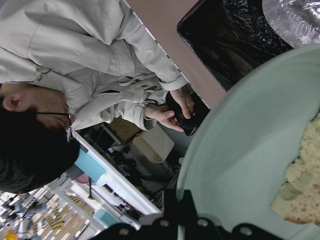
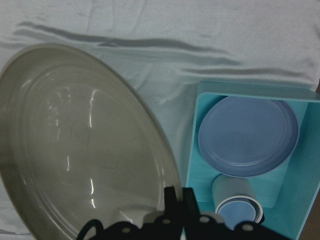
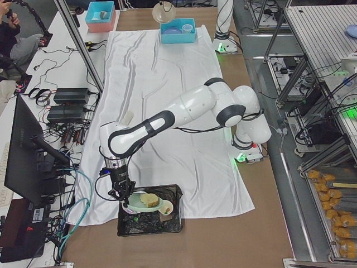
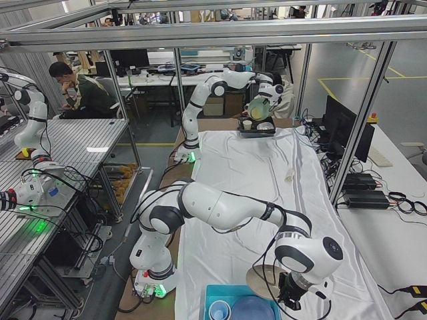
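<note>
My left gripper (image 3: pixel 126 200) is shut on the rim of a pale green plate (image 1: pixel 235 140) carrying bread (image 1: pixel 305 195), held over a black bag-lined tray (image 3: pixel 149 223) that contains foil (image 1: pixel 287 17) and a cream cup (image 3: pixel 166 207). In the left wrist view the plate's rim rises at the fingertips. My right gripper is shut on the rim of a beige plate (image 2: pixel 80 145), beside a turquoise bin (image 2: pixel 300 200) holding a blue plate (image 2: pixel 248 135) and a cup (image 2: pixel 232 190).
A white cloth (image 3: pixel 167 72) covers the table, mostly clear between the two containers, with a small pale object (image 4: pixel 289 175) near one edge. A seated person (image 1: pixel 85 105) holding a device is beyond the black tray, close in the left wrist view.
</note>
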